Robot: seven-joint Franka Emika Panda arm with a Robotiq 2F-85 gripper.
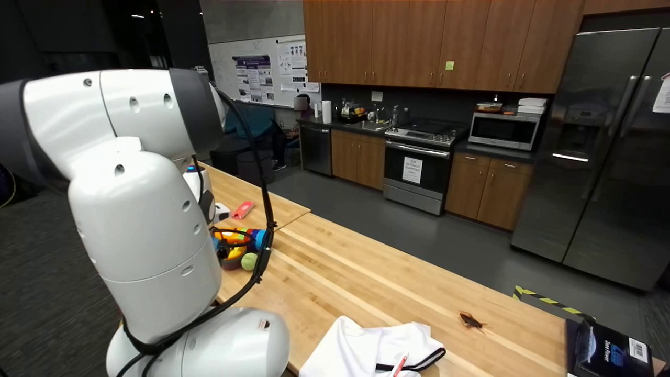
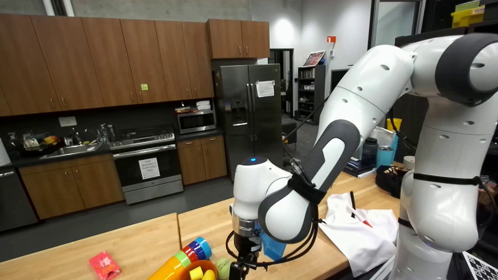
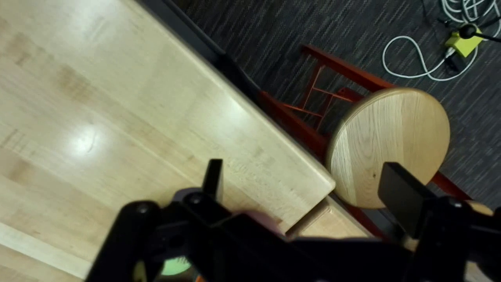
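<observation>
My gripper is open, its two dark fingers wide apart with nothing between them. Seen from the second exterior camera, the gripper (image 2: 239, 270) points down close to an orange bowl (image 2: 190, 266) holding yellow pieces, partly cut off by the frame's bottom. A green tennis ball (image 2: 223, 270) sits beside the bowl. Along the bowl's other side lies a stack of coloured cups (image 2: 199, 247). In the wrist view the ball (image 3: 176, 265) is mostly hidden behind the gripper's body.
A pink packet (image 2: 105, 265) lies on the table left of the cups. White cloth (image 1: 358, 345) with a red-tipped pen rests by the arm's base. A dark insect-like object (image 1: 471, 320) and a black box (image 1: 612, 352) are farther right. A round stool (image 3: 392, 145) stands beyond the table edge.
</observation>
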